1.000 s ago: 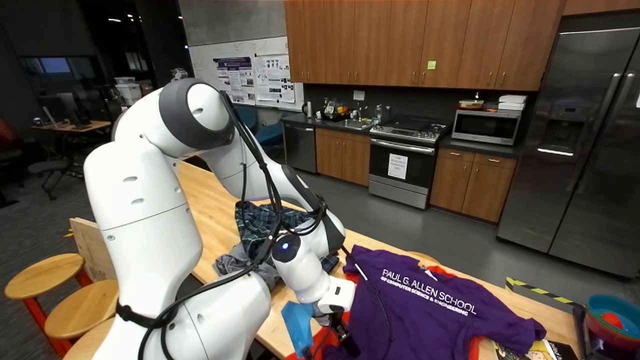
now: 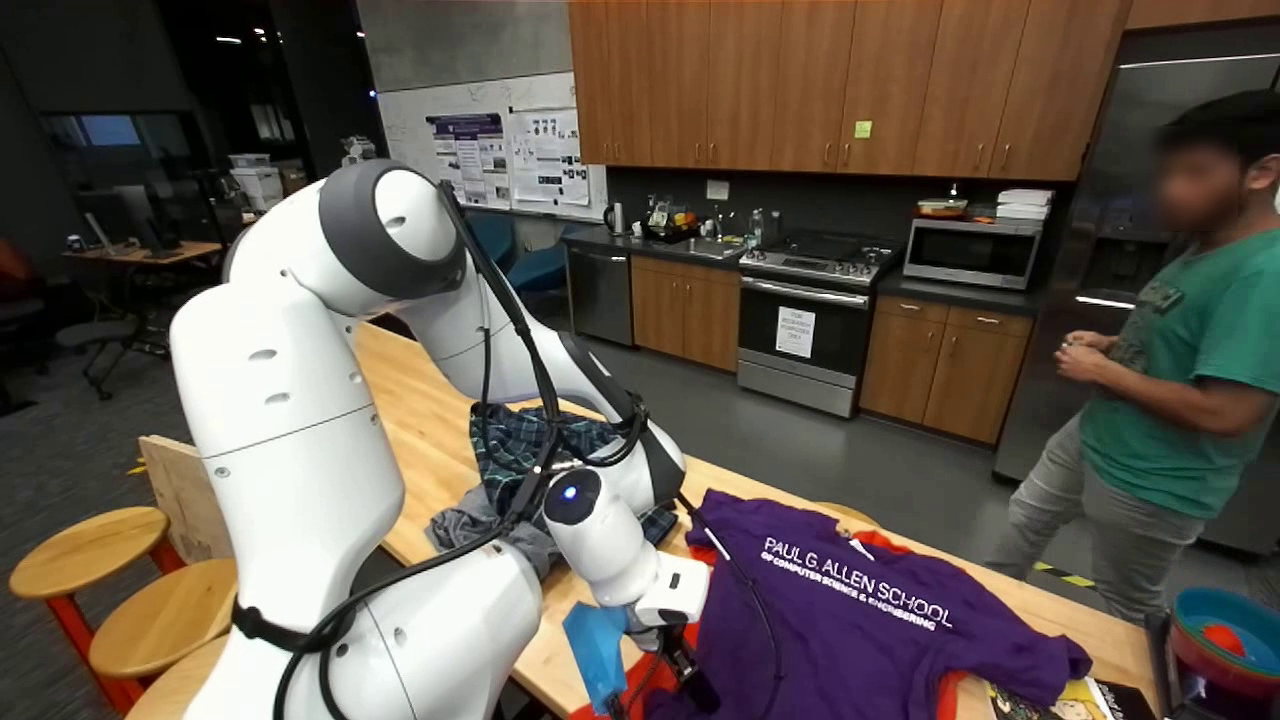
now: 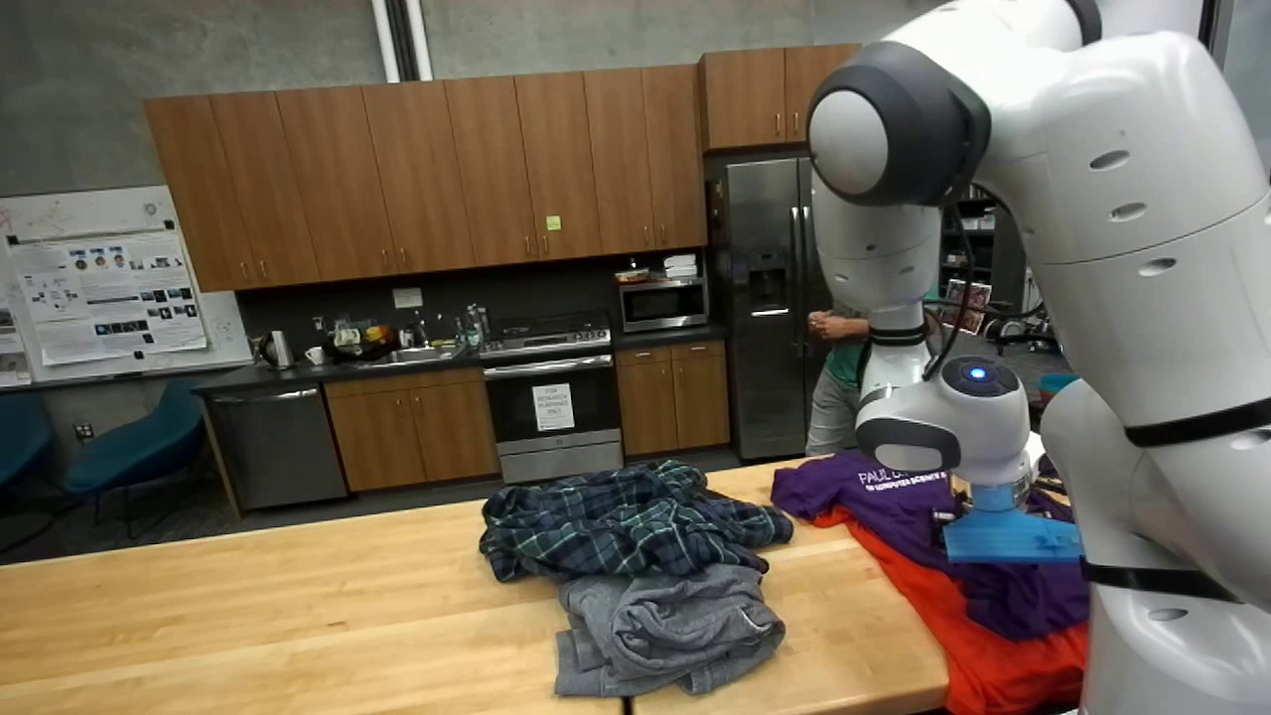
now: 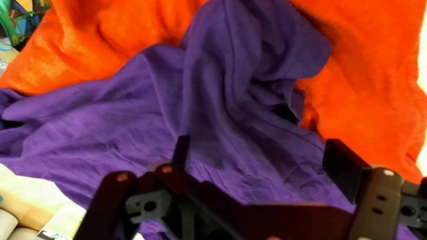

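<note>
A purple shirt (image 2: 833, 616) with white lettering lies spread on the table, over a red-orange cloth (image 3: 940, 620). In the wrist view the purple shirt (image 4: 236, 120) is rumpled, with a raised fold running up the middle and the orange cloth (image 4: 372, 100) showing behind and to the right. My gripper points down over the purple fabric with its fingers wide apart; it is open, and no cloth appears pinched between the pads. Whether the fingertips touch the fabric, I cannot tell. From the second exterior view, the gripper sits behind a blue bracket (image 3: 1013, 537).
Beside the shirt lie a dark plaid shirt (image 3: 632, 519) and a grey garment (image 3: 669, 628), both heaped. Bare wooden table (image 3: 298, 608) stretches to the left in that view. Bowls (image 2: 1226, 636) stand at the far right end. A person (image 2: 1170, 360) stands beyond the table.
A person in a green shirt has come into view on the right, in front of the refrigerator. My arm has barely shifted, and the clothes look the same.
</note>
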